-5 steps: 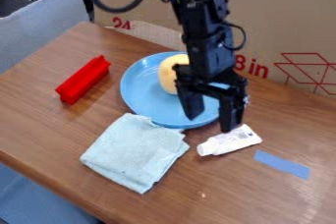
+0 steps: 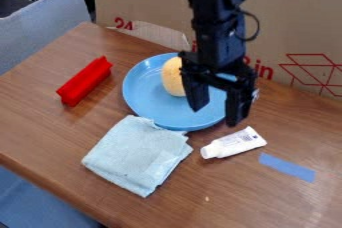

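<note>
The black gripper (image 2: 215,99) is open over the right part of a blue plate (image 2: 146,94), its two fingers pointing down. A round pale yellow object (image 2: 173,75) sits on the plate, partly behind the arm. A white tube (image 2: 234,143) lies in front of the plate at the right. A folded light blue cloth (image 2: 138,154) lies at the front left of the plate, and a red object (image 2: 86,80) lies to the left.
A cardboard box (image 2: 287,52) stands along the back of the wooden table (image 2: 54,132). A strip of blue tape (image 2: 287,167) is on the right. The left front of the table is clear.
The gripper has moved up a little from near the tube. The objects on the table look unmoved.
</note>
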